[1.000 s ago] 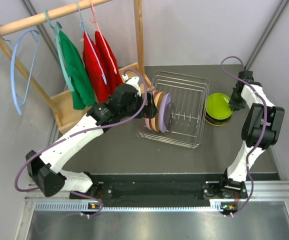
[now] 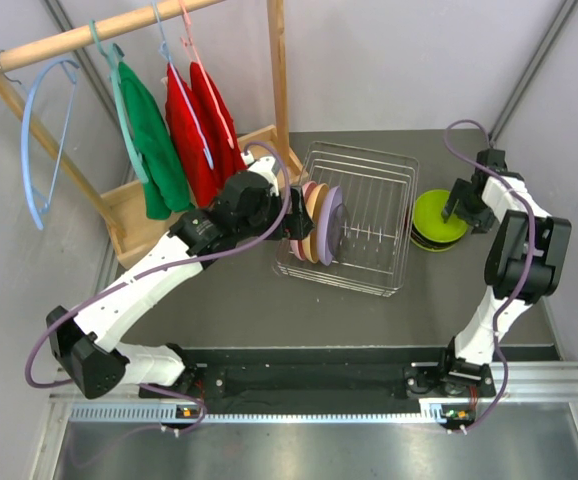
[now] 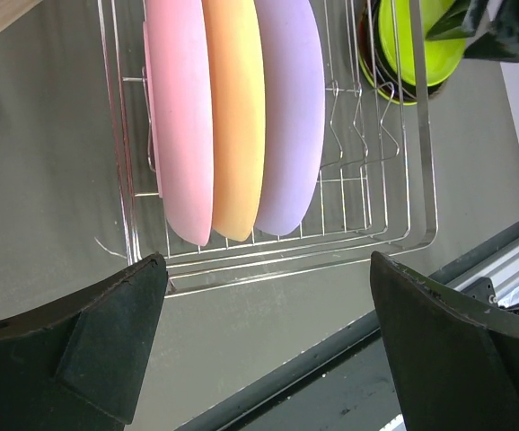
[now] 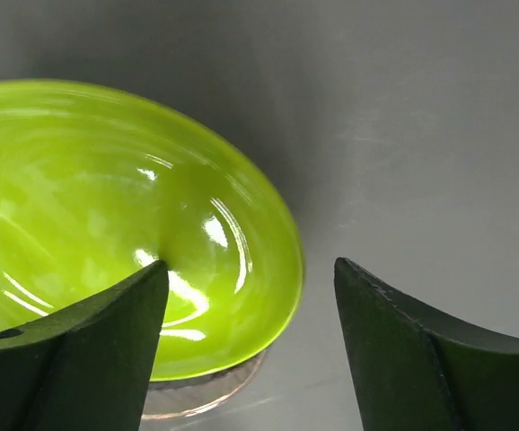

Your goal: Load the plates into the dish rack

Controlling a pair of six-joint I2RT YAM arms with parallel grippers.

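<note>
Pink, orange and purple plates [image 2: 331, 225] stand upright in the left part of the wire dish rack [image 2: 369, 282]; the left wrist view shows the pink [image 3: 179, 126], orange [image 3: 234, 126] and purple [image 3: 288, 126] ones closely. My open left gripper [image 2: 289, 215] hangs over the rack's left side, nothing between its fingers. A green plate [image 2: 434, 212] lies on top of darker plates right of the rack. My right gripper [image 2: 461, 208] is open at its right edge; in the right wrist view the green plate's rim [image 4: 282, 242] lies between the open fingertips, not gripped.
A wooden clothes rail [image 2: 119, 25] with hangers and green and red garments stands at the back left. The grey counter [image 2: 229, 310] is clear in front of the rack. Walls border the back and right.
My right gripper has shifted inward over the green plate since about a second ago, its fingers now visible over the plate. The left arm has shifted slightly toward the front.
</note>
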